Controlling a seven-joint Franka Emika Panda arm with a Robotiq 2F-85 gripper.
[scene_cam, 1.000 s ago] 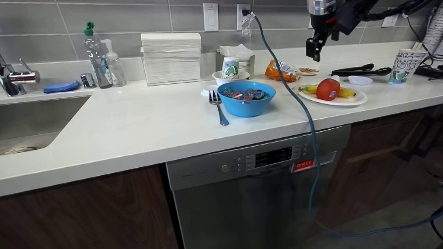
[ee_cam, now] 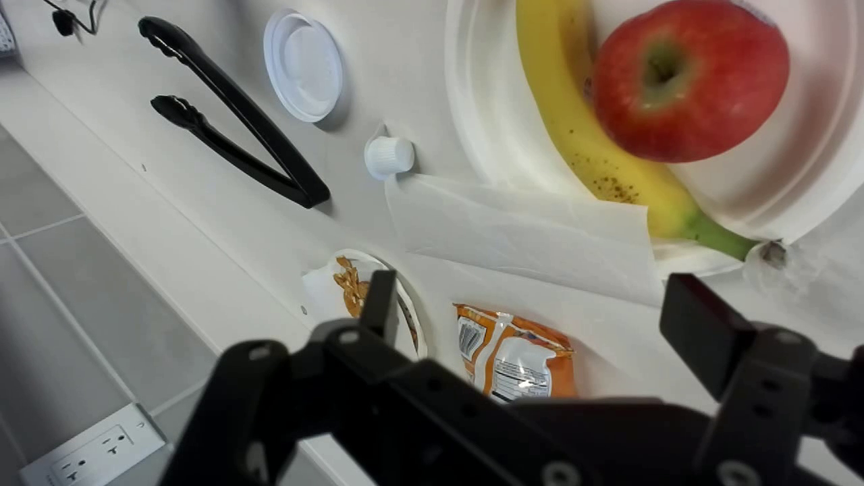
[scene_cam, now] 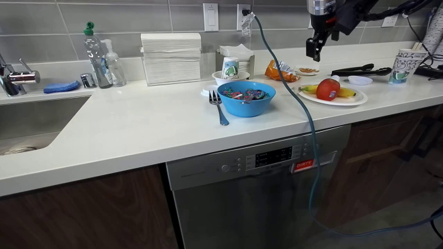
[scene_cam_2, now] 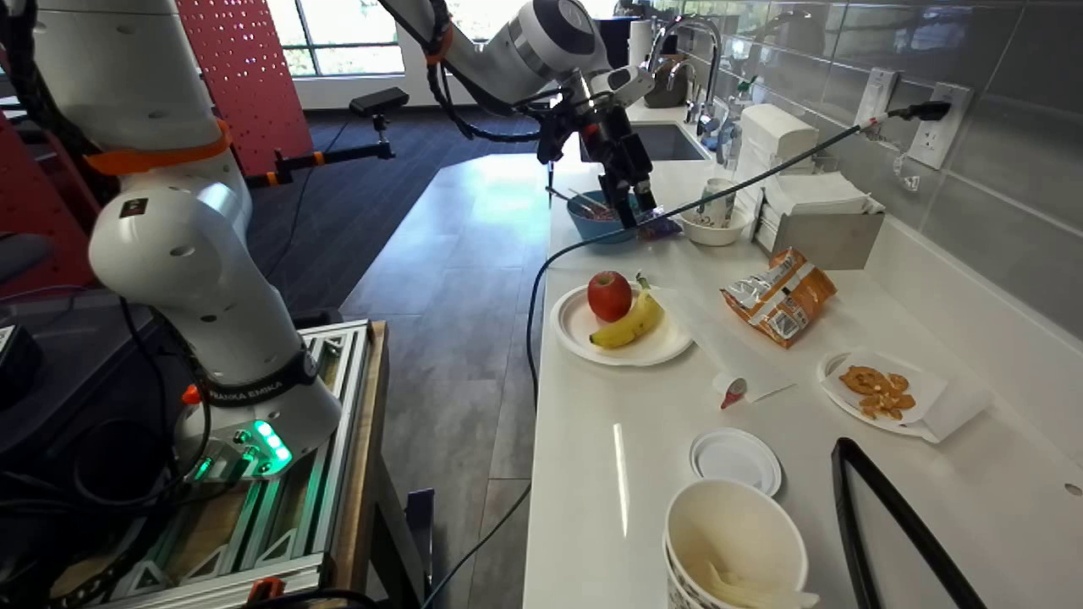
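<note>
My gripper is open, its two dark fingers wide apart with nothing between them. It hangs well above the counter, as exterior view 1 shows. Below it in the wrist view lie an orange snack bag and a flat strip of thin white paper. A white plate holds a red apple and a yellow banana, up and right of the fingers. Partly behind the left finger is a small plate of pretzel-like snacks.
Black tongs, a white lid and a patterned cup stand to the right. A blue bowl of candy sits beside a fork. A cable crosses the counter. Bare counter stretches left toward the sink.
</note>
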